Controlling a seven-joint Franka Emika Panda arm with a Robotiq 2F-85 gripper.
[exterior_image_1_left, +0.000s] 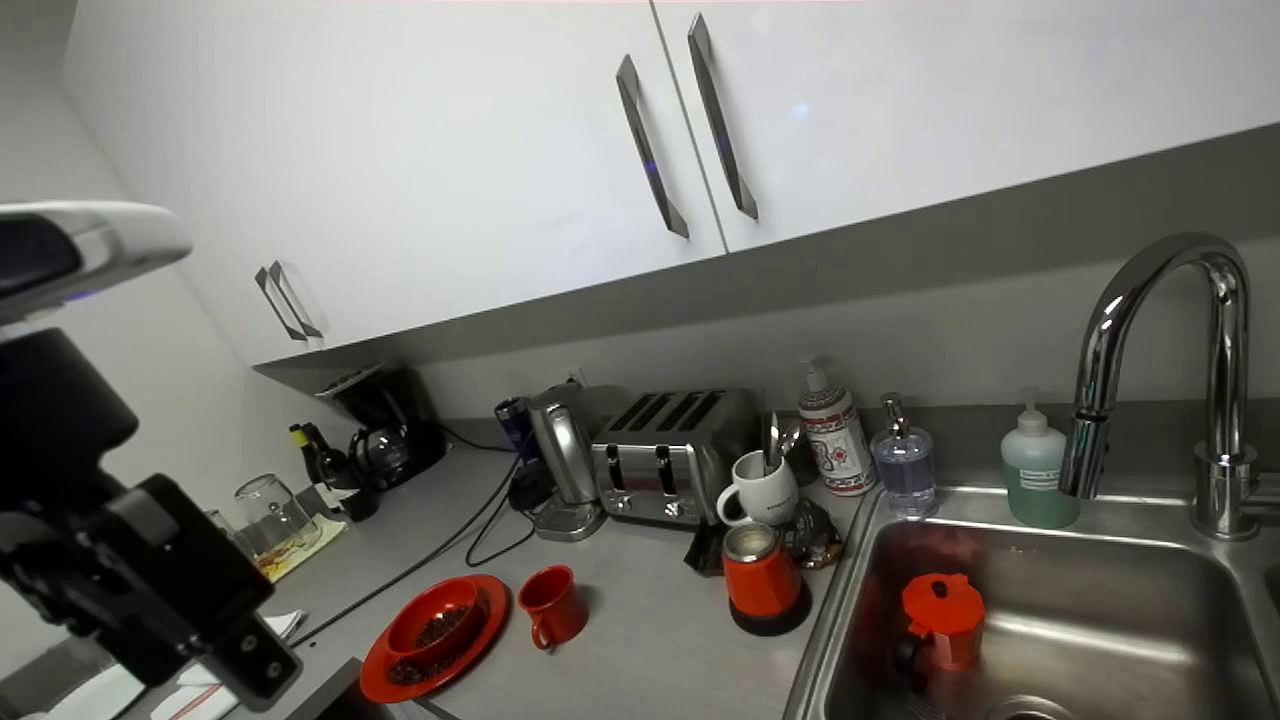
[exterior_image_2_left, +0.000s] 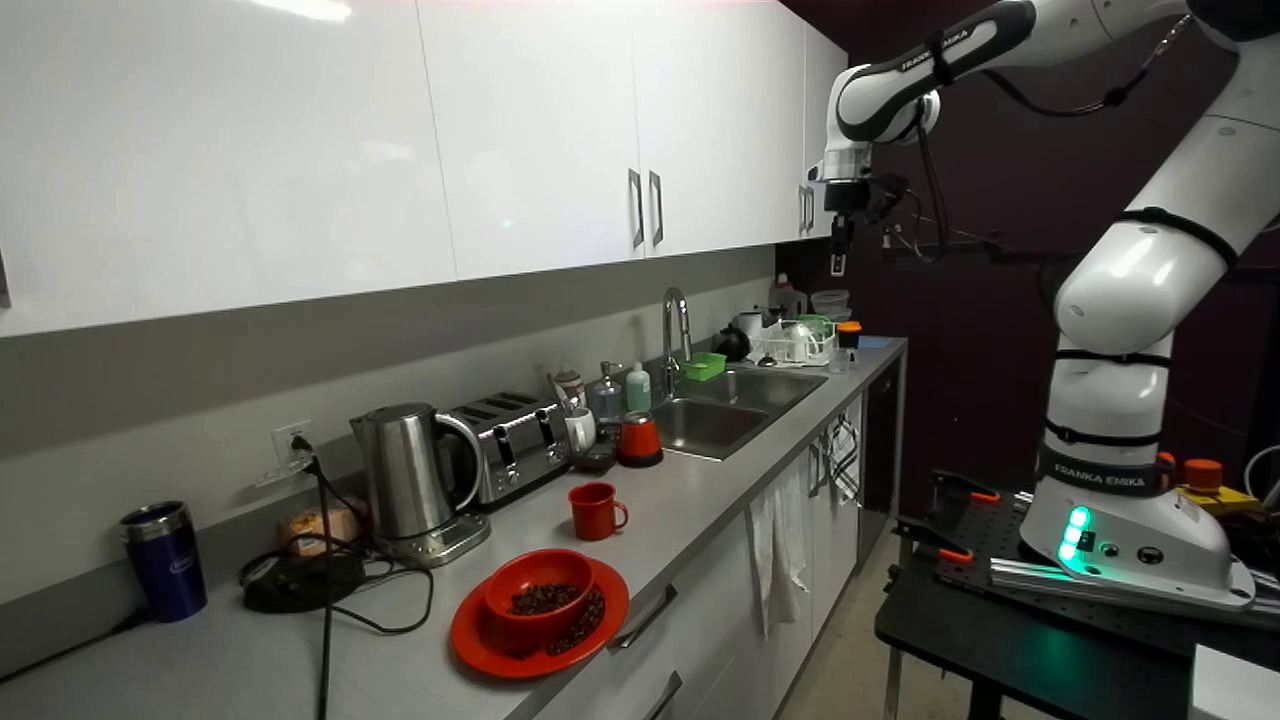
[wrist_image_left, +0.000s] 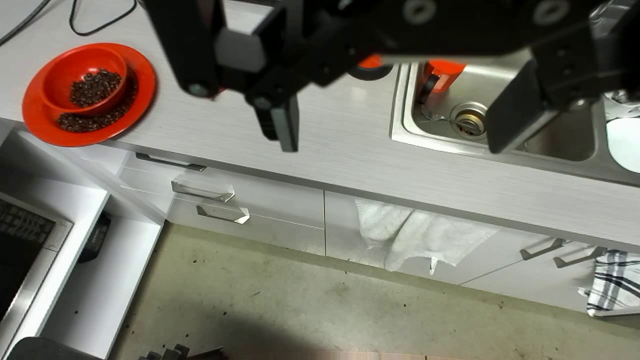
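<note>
My gripper hangs high in front of the counter, its two fingers wide apart and only counter and sink visible between them. In the first exterior view it fills the left edge. A red plate (exterior_image_1_left: 495, 612) carries a red bowl (exterior_image_1_left: 422, 600) of dark beans, and more beans lie on the plate beside it. To its right stands a red mug (exterior_image_1_left: 553, 604). The red moka pot base (exterior_image_1_left: 763, 584) sits on the counter close to the sink. Inside the sink (exterior_image_1_left: 1116, 588) is a red moka pot top (exterior_image_1_left: 944, 616) with a lid.
A toaster (exterior_image_1_left: 666, 462), a kettle (exterior_image_2_left: 408, 474), a white mug of utensils (exterior_image_1_left: 763, 488) and soap bottles (exterior_image_1_left: 908, 462) line the wall. A faucet (exterior_image_1_left: 1224, 360) arches over the sink. Cords (exterior_image_1_left: 456, 528) trail across the left counter. The counter's front strip is clear between the red plate and the sink.
</note>
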